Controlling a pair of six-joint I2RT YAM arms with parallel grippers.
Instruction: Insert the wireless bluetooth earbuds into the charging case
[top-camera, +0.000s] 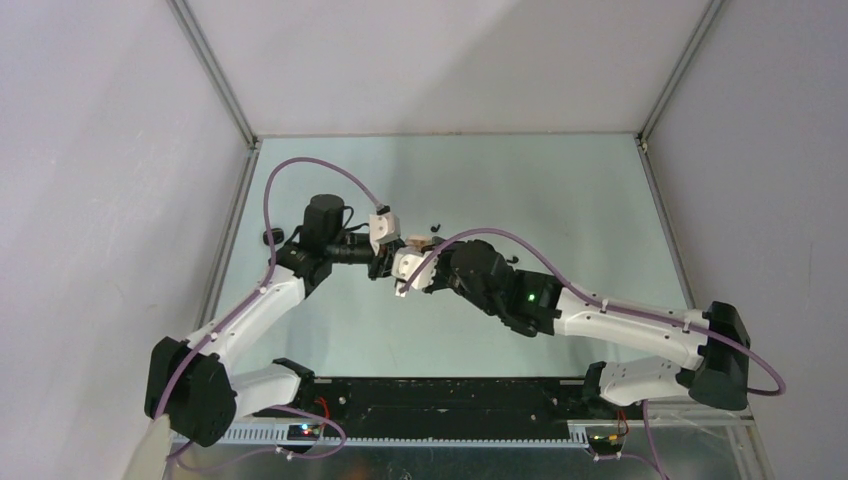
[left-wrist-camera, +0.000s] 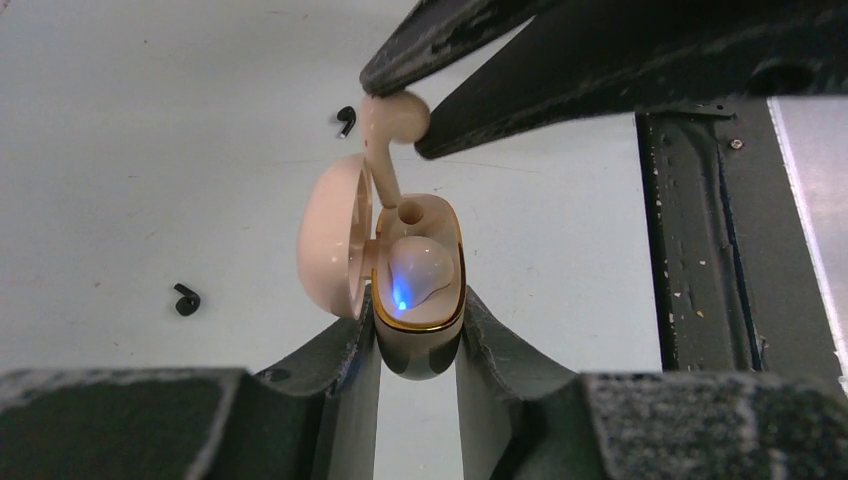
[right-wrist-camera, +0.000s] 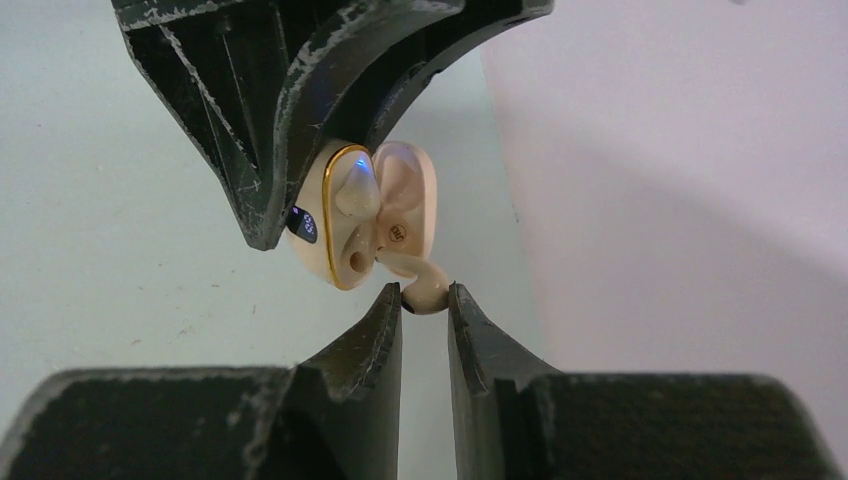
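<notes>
The open charging case (left-wrist-camera: 330, 235), cream with a gold rim, is upright in my left gripper, which is shut on it. One earbud (left-wrist-camera: 420, 262) sits inside with a blue light on; the neighbouring well (left-wrist-camera: 410, 212) is empty. My right gripper is shut on the second earbud (right-wrist-camera: 410, 262), whose stem tip is at the edge of that empty well, just above it or touching; I cannot tell which. In the top view both grippers meet near the middle of the table, largely hiding the case.
Small black pieces (left-wrist-camera: 187, 305) lie on the pale table (top-camera: 480, 330). A dark object (top-camera: 273, 236) is at the left beside the left arm. The front of the table is clear.
</notes>
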